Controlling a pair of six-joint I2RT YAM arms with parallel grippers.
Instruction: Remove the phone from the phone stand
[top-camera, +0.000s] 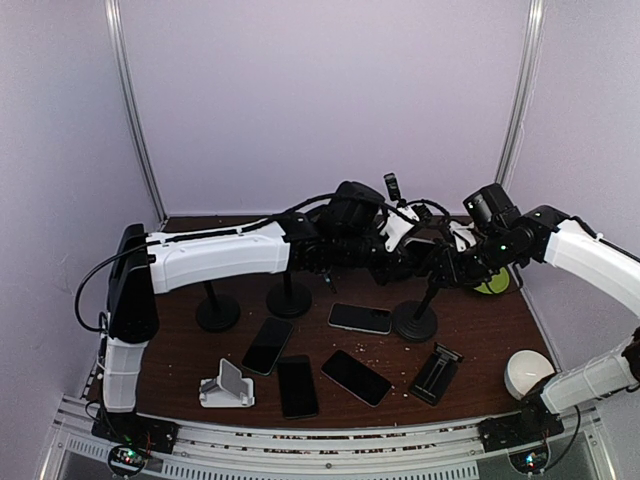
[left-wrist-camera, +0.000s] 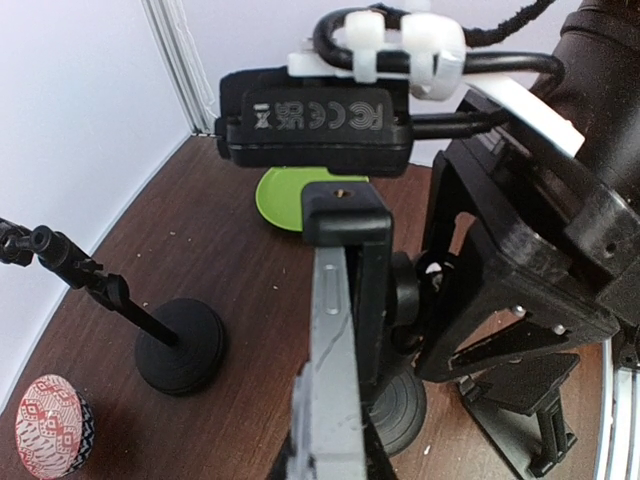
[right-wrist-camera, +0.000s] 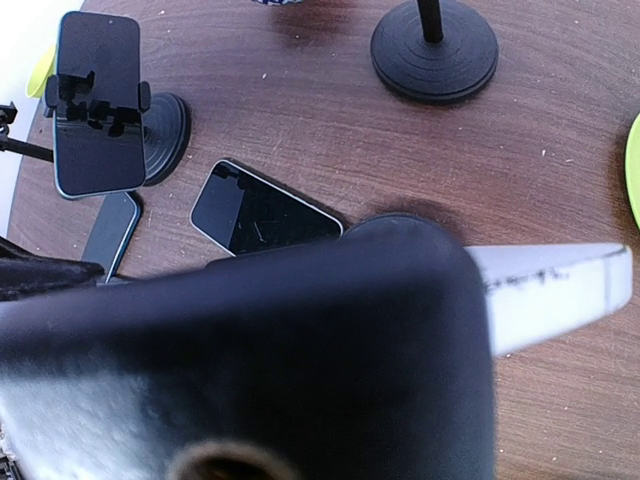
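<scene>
In the left wrist view a phone (left-wrist-camera: 333, 340) is seen edge-on, upright, its upper end under the black clamp (left-wrist-camera: 346, 215) of the phone stand. My left gripper (top-camera: 400, 268) is shut on the phone's near edge; its fingertips show only at the bottom of its wrist view. From the other side my right gripper (top-camera: 442, 265) meets the stand behind the clamp, shut on it, fingertips mostly hidden. The stand's round base (top-camera: 415, 322) rests on the table. A blurred black part (right-wrist-camera: 250, 350) fills the lower right wrist view, with a pale bar (right-wrist-camera: 555, 290) beyond it.
Several phones lie flat in front, one a dark phone (top-camera: 356, 377). A white stand (top-camera: 227, 387), a folded black stand (top-camera: 436, 374) and a white bowl (top-camera: 527, 372) are near the front. Behind are other stand bases (top-camera: 289, 298) and a green plate (left-wrist-camera: 285, 197).
</scene>
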